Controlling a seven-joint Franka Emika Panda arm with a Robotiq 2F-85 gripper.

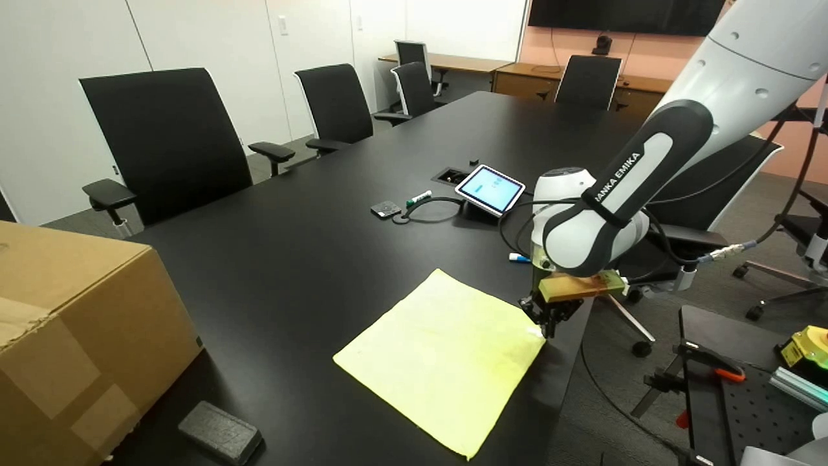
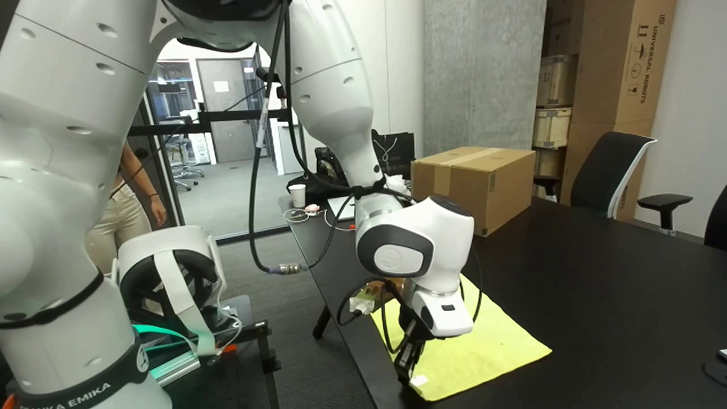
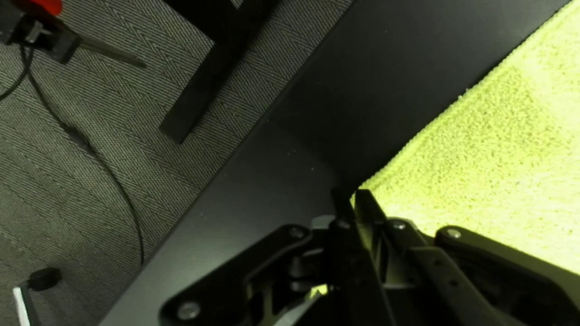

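A yellow cloth (image 1: pixel 450 361) lies spread nearly flat on the black table, close to its edge. At the cloth's corner nearest that edge, my gripper (image 1: pixel 548 329) is low and shut. In the wrist view the fingertips of the gripper meet at the corner of the cloth (image 3: pixel 478 157), with the corner's tip pinched between them. A small white tag shows on the cloth beside the fingers in both exterior views. The arm hides part of the cloth (image 2: pixel 491 341) in exterior view 2.
A cardboard box (image 1: pixel 93 334) and a dark eraser-like block (image 1: pixel 221 432) stand left of the cloth. Beyond it are a tablet (image 1: pixel 490 190), a green marker (image 1: pixel 419 198) and a blue-capped marker (image 1: pixel 518 257). The table edge drops off just right of the gripper.
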